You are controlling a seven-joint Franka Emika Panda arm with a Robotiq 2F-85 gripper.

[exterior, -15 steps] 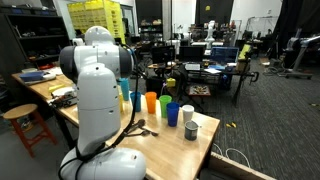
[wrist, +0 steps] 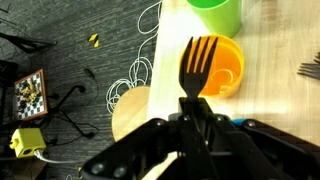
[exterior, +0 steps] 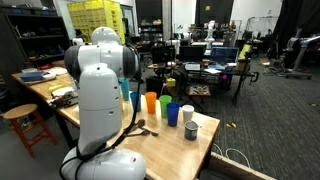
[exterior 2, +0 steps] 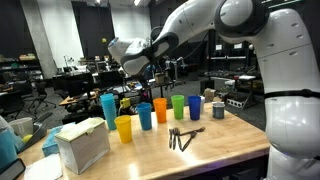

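Note:
In the wrist view a dark fork [wrist: 198,68] points away from my gripper, which is shut on it. Below the tines, an orange cup [wrist: 226,66] stands open on the table, and part of a green cup [wrist: 216,14] lies beyond it. Several cups stand in a loose row in the second exterior view, among them a yellow cup [exterior 2: 123,128], an orange cup [exterior 2: 160,111], a green cup [exterior 2: 178,107] and a blue cup [exterior 2: 195,109]. More utensils [exterior 2: 183,138] rest on the table in front of them.
A white box [exterior 2: 83,147] sits at the left of the table in the second exterior view. A grey mug [exterior 2: 218,113] and a white cup [exterior: 188,113] stand toward the other end. A wooden stool [exterior: 27,126] is on the floor beside the table. The front tabletop is mostly bare.
The arm has come down only slightly in the first exterior view: its upper part, raised high a second ago, is still raised high. The cups have stayed put.

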